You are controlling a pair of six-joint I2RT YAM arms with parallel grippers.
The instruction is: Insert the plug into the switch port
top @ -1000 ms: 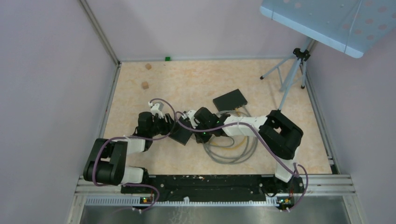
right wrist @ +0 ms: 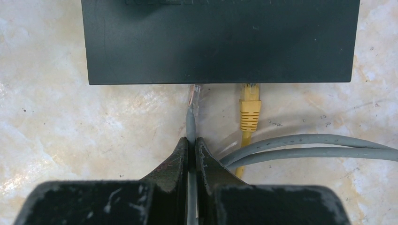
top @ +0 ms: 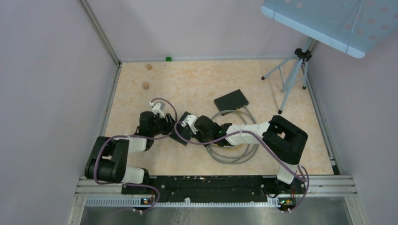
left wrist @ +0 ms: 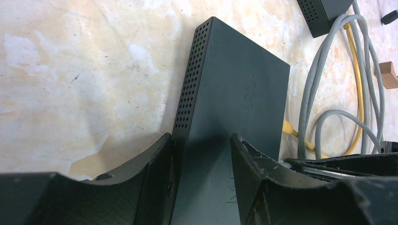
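Note:
A black switch box (left wrist: 234, 98) lies on the mat beside my left gripper, which is shut on its end in the left wrist view. In the right wrist view, my right gripper is shut on a grey cable (right wrist: 190, 122) whose clear plug (right wrist: 194, 96) points at the edge of the switch (right wrist: 220, 42); whether its tip is inside a port is hidden by that edge. A yellow plug (right wrist: 250, 108) sits at the same edge, to the right of the grey one.
A second black box (top: 231, 100) lies behind the right arm, with coiled grey and yellow cables around it. A tripod (top: 291, 79) stands at back right. The back-left mat is clear apart from small blocks (top: 146, 85).
Over the last second my right arm and gripper moved slightly toward the front of the table. My left arm is essentially unchanged.

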